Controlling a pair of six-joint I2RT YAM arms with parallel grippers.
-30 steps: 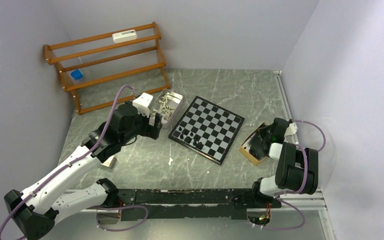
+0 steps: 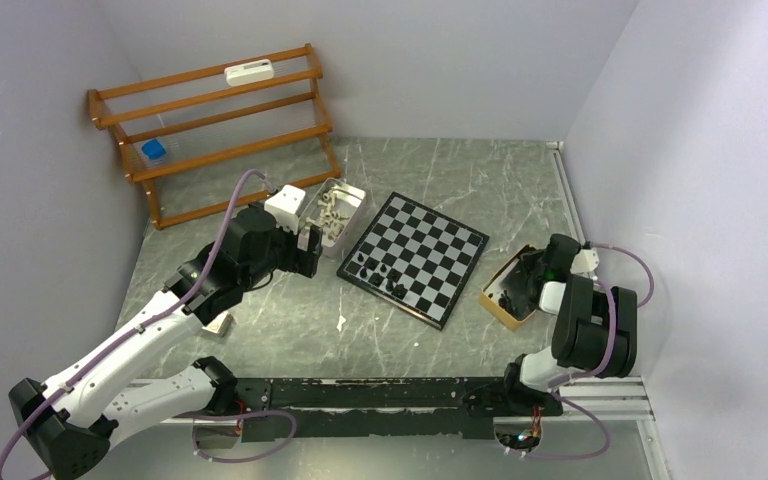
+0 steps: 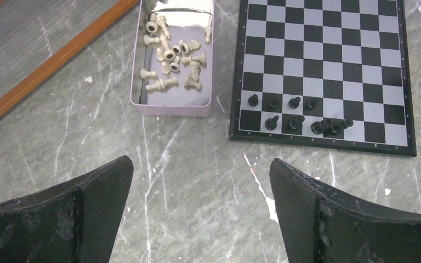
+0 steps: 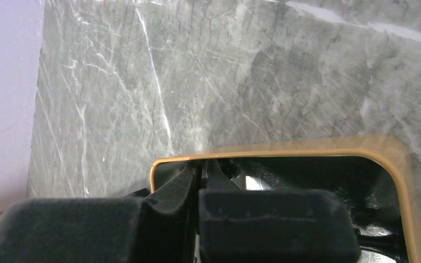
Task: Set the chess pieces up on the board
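The checkered board (image 3: 323, 66) lies flat. Several black pieces (image 3: 296, 123) stand in two short rows at its near-left corner, two of them close together. White pieces (image 3: 161, 84) lie jumbled in a pale bin (image 3: 175, 110) left of the board. My left gripper hangs open and empty over bare table near that bin. At the right, my right gripper reaches into a tan-rimmed box (image 4: 285, 151) holding dark pieces (image 4: 381, 241). Its fingers are shut together close to the rim; nothing shows between them, though the dark interior makes the tips hard to read.
A wooden rack (image 2: 215, 135) stands at the back left, with a white item on top. The right wall (image 2: 705, 200) is close beside the right arm. Open table lies in front of the board and behind it.
My right arm has shifted very slightly at the box. The left arm, the board and its pieces look unmoved.
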